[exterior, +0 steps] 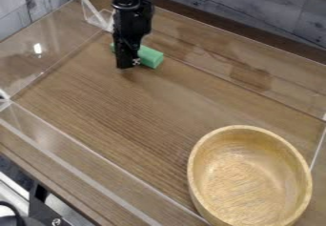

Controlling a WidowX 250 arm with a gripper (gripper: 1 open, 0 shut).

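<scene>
The black robot gripper [128, 58] reaches down from the top of the view at the upper left of the wooden tabletop [114, 115]. It is over a small green object [149, 57], which lies partly behind it. Whether the fingers are open or shut on the green object is too small to tell.
A large tan round bowl [249, 175] sits at the lower right. The middle and left of the table are otherwise clear. Dark edges border the table at the back right and lower left.
</scene>
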